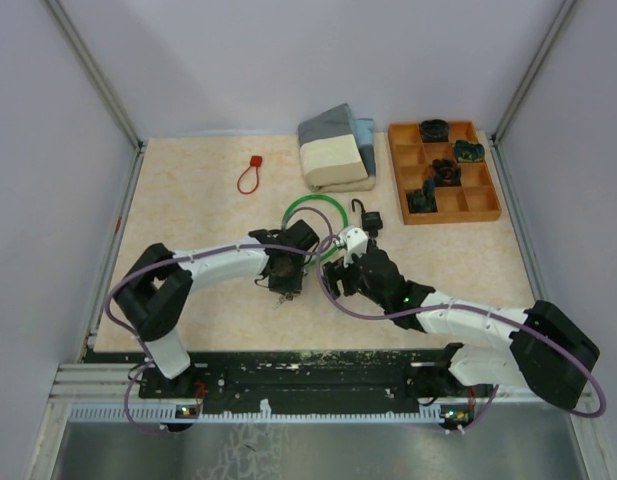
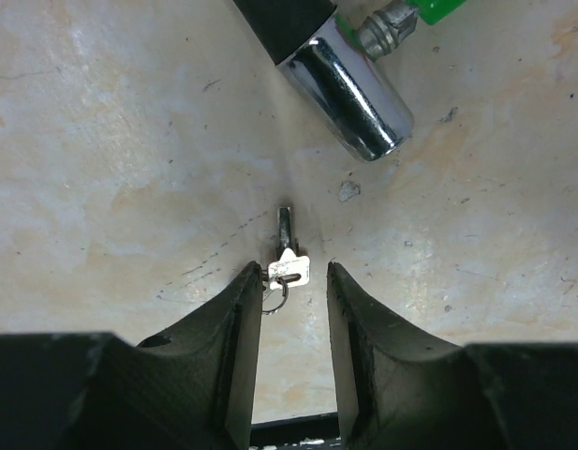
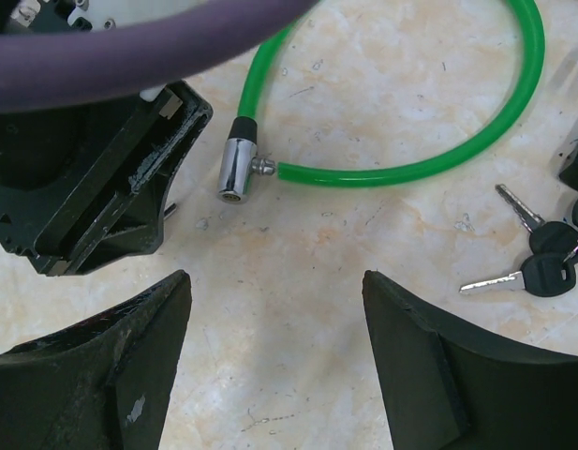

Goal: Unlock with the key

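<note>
A small key [image 2: 287, 267] with a metal tag and ring lies on the table just beyond my open left gripper, between and at its fingertips. Above it in the left wrist view is the chrome lock barrel [image 2: 349, 98] of a green cable lock [image 3: 410, 176], which lies in a loop on the table. In the right wrist view, more keys with black heads [image 3: 551, 275] lie at the right. My right gripper stands open over bare table, below the lock loop; the left gripper's body covers the upper left of that view.
A red looped item [image 1: 256, 162], a folded cloth [image 1: 331, 160], a wooden divided box [image 1: 453, 208] and a black padlock [image 1: 371, 220] sit toward the back. The back left and front right of the table are mostly clear.
</note>
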